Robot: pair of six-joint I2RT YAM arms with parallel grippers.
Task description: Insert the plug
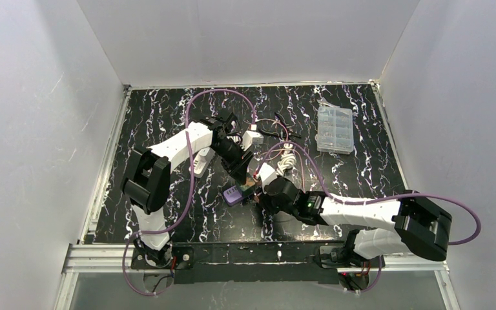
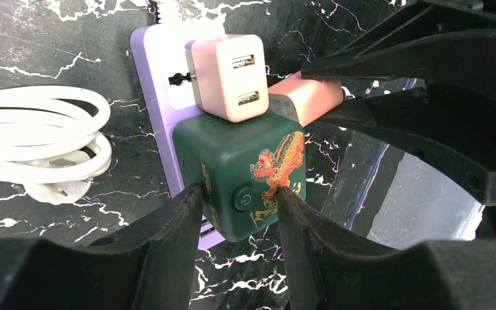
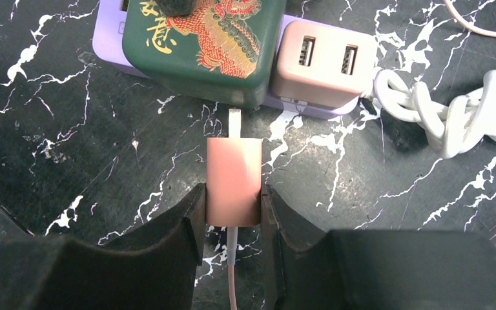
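A purple power strip lies near the front middle with a green charger and a pink two-port USB charger side by side on it. My left gripper is at the green charger, a fingertip on either side of its front face. My right gripper is shut on a pink connector body with a cable out of its rear; its light metal tip points at the green charger's side. Whether the tip touches it is unclear.
Coiled white cable lies beside the strip. A white power strip is left of it, and a clear compartment box stands at the back right. Thin cables and dark items lie behind the arms.
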